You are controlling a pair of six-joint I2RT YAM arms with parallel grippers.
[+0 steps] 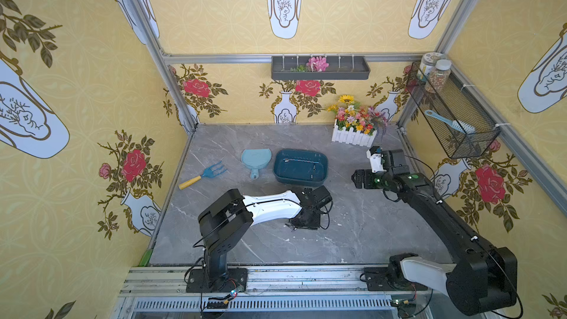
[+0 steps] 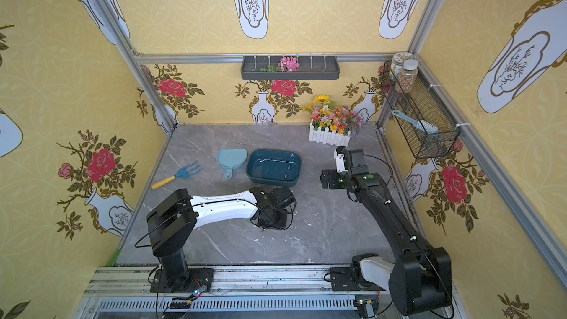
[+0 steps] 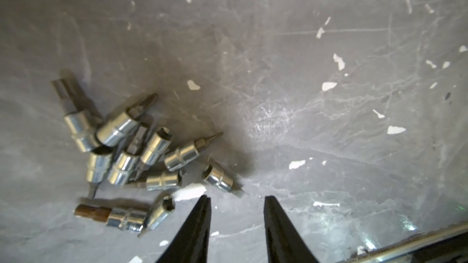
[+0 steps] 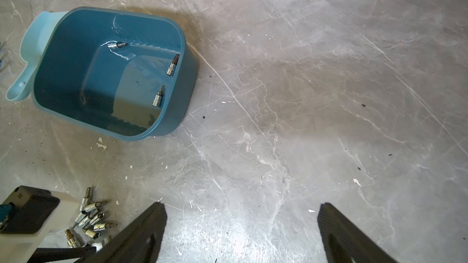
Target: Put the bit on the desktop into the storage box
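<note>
Several silver screwdriver bits lie in a loose pile on the desktop, at the left of the left wrist view; the bit [image 3: 218,176] closest to my fingers rests at the pile's edge. My left gripper is part open just above the desktop, with nothing between its fingers. The blue storage box [image 1: 300,184] stands behind that arm. Inside it the right wrist view shows three bits, among them one bit [image 4: 157,98] near the side wall. My right gripper hangs open and empty, right of the box.
A light blue dustpan [image 1: 255,157] sits left of the box, with a yellow-handled fork [image 1: 203,175] farther left. A white-fenced flower planter [image 1: 353,136] stands at the back right. Desktop between the box and the right arm is clear.
</note>
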